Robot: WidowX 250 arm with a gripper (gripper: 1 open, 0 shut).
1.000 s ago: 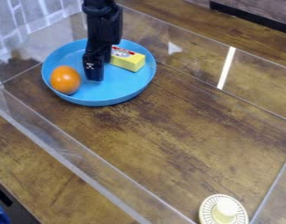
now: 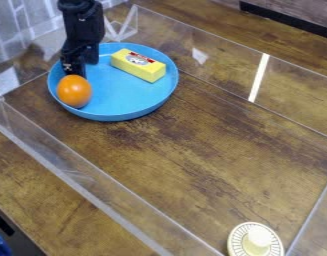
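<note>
A blue round tray [image 2: 132,98] sits at the upper left, holding an orange ball [image 2: 75,91] at its left front and a yellow box [image 2: 138,65] at its back right. My dark gripper [image 2: 72,68] reaches down over the tray's left back edge, just behind the orange ball. Its fingertips are small and dark, and whether they touch the ball is unclear.
A white round object [image 2: 254,241] lies at the bottom right. The wooden surface [image 2: 206,160] is otherwise clear across the middle and right. Transparent strips or walls run along the left and right, and a white line is at upper right.
My gripper has moved left from over the middle of the tray to its left back edge. The ball and box look nearly unmoved.
</note>
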